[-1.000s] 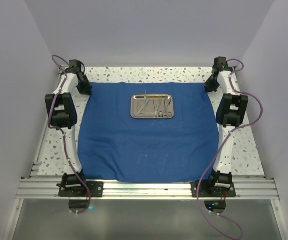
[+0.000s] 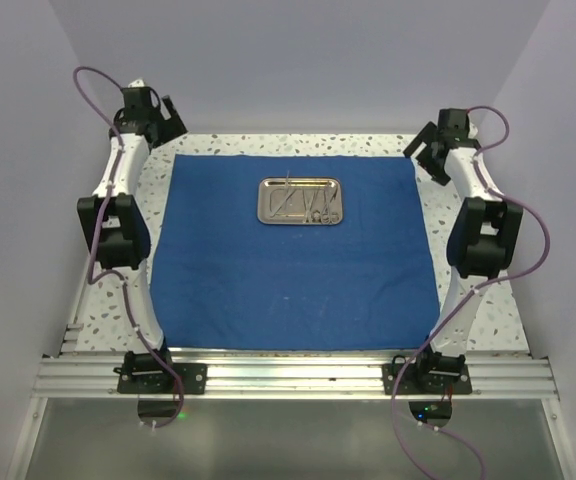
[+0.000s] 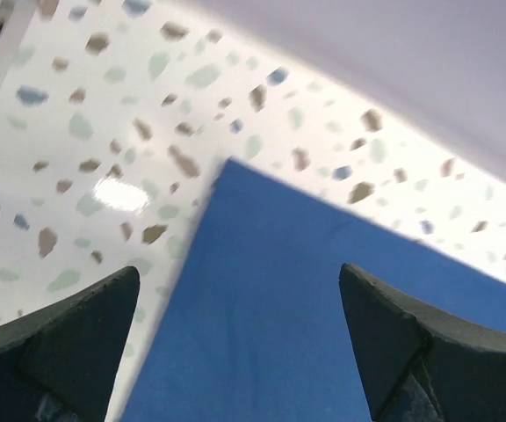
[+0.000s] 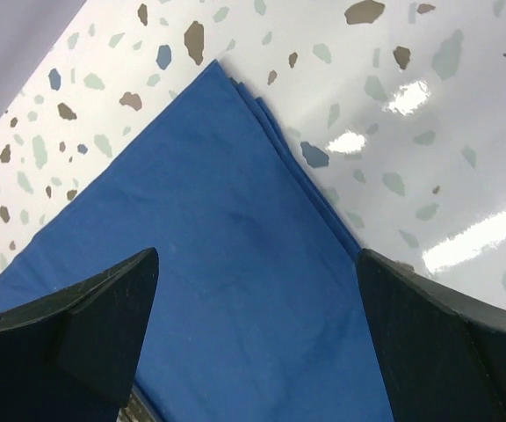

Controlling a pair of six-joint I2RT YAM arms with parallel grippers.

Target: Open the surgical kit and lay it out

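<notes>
A blue cloth lies spread flat over most of the table, its back edge straight. On its back half rests a silver metal tray with scissors and several other slim steel instruments in it. My left gripper is open above the back left corner of the cloth, nothing between its fingers; that corner lies flat in the left wrist view. Over the back right corner, my right gripper also stands open and empty. In the right wrist view this corner shows a second layer along its side edge.
A speckled white tabletop shows as a strip behind the cloth and along both sides. Grey walls close in the back and sides. The cloth in front of the tray is clear.
Cloth and tray slid slightly toward the back, and wrinkles at the front left smoothed out. Both grippers have opened, let go of the back corners and risen outward.
</notes>
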